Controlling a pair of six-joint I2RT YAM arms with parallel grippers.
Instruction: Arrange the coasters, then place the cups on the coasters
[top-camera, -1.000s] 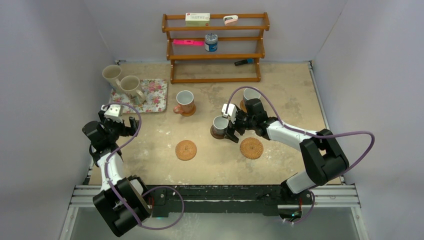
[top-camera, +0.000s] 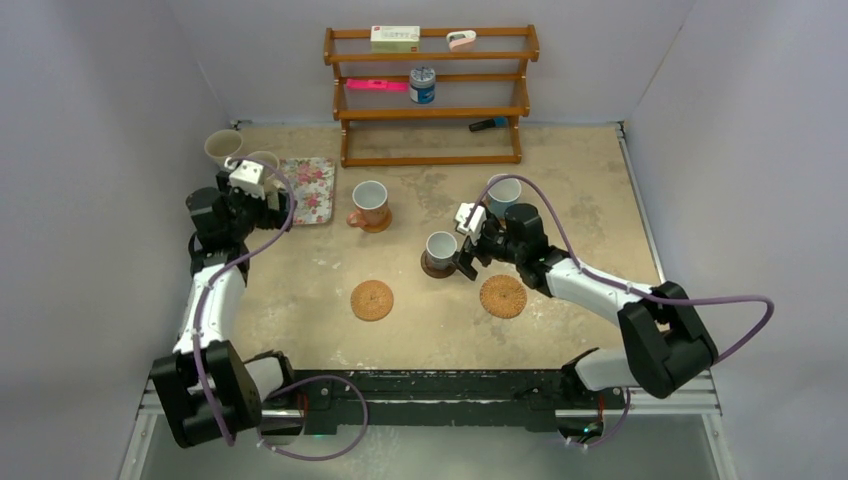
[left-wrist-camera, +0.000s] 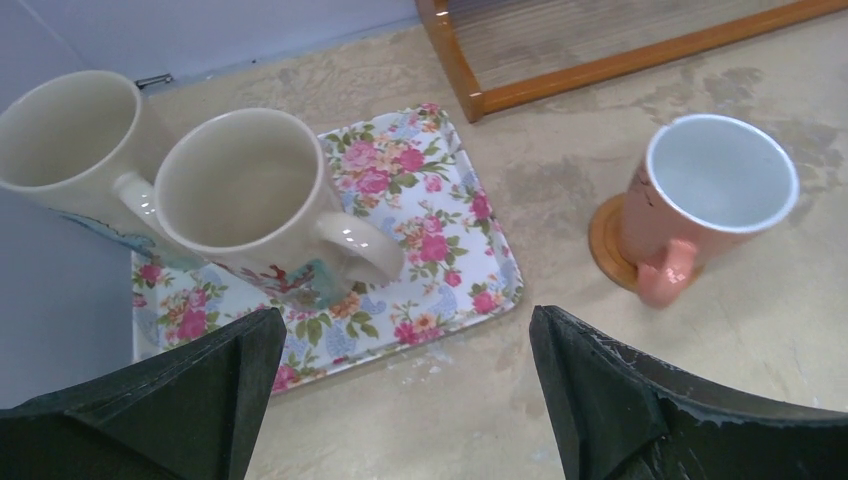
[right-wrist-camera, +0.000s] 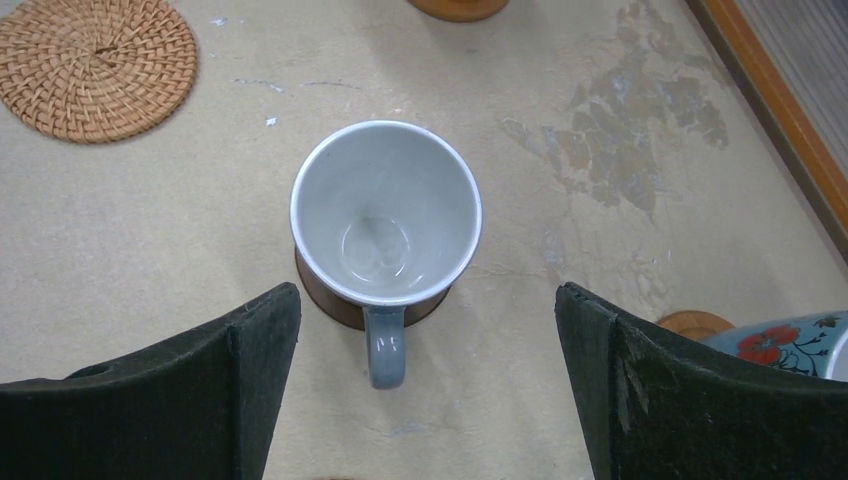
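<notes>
Two cream mugs (left-wrist-camera: 250, 190) with floral prints stand on the flowered tray (left-wrist-camera: 440, 250) at back left; my left gripper hangs open just in front of and above them, holding nothing. A pink mug (top-camera: 371, 201) sits on a wooden coaster at centre back. A grey cup (right-wrist-camera: 385, 210) stands on a dark coaster (right-wrist-camera: 330, 305), with my right gripper open over its handle side. A floral cup (right-wrist-camera: 770, 345) on a coaster is right of that gripper. Two woven coasters (top-camera: 371, 300) lie bare at the front.
A wooden shelf (top-camera: 430, 160) with small items stands along the back wall. Walls close in on both sides. The front middle and right rear of the table have clear room.
My left arm has moved up toward the back, over the tray's front part near the cream mugs. My right arm has shifted slightly to the right.
</notes>
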